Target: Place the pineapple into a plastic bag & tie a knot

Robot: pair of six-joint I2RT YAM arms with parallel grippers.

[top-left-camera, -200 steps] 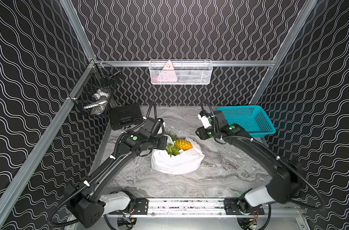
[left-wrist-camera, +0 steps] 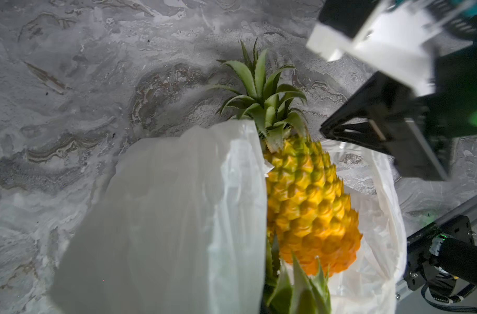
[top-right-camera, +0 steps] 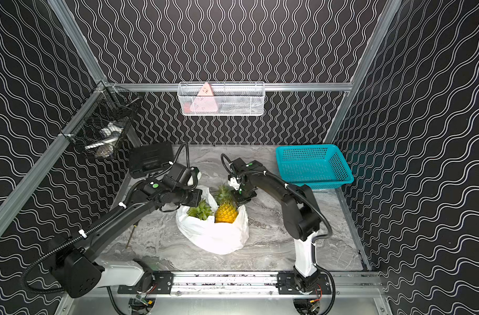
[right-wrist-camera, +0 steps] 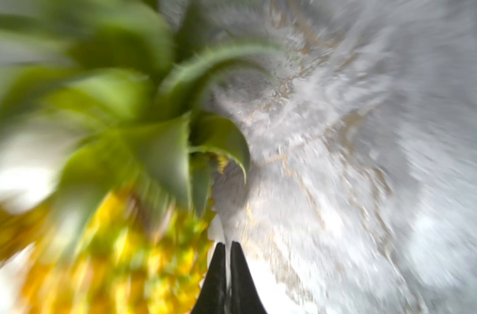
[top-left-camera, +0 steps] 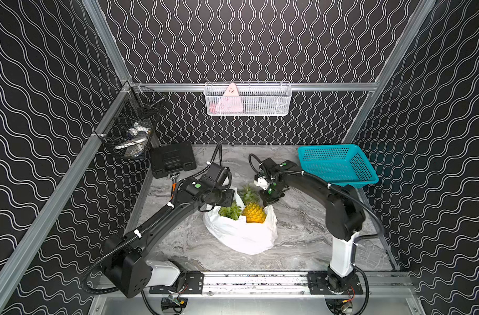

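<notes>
A white plastic bag (top-left-camera: 239, 236) lies open on the table, holding a yellow pineapple (top-left-camera: 254, 214) and a second leafy crown (top-left-camera: 230, 211) at its left. My left gripper (top-left-camera: 210, 207) is over the bag's left side; its fingers are out of the left wrist view and hard to make out from above. My right gripper is shut beside the pineapple's crown, pointing at the table just right of the fruit, with nothing clearly between its fingers; that wrist view is blurred.
A teal basket (top-left-camera: 334, 165) stands at the back right, a black case (top-left-camera: 172, 157) at the back left. Wire baskets hang on the back and left walls. Bare table surrounds the bag, mostly at front and right.
My right arm has swung leftward toward the pineapple's crown. The bag has shifted slightly toward the front and the pineapple sits more upright. The left arm has moved slightly.
</notes>
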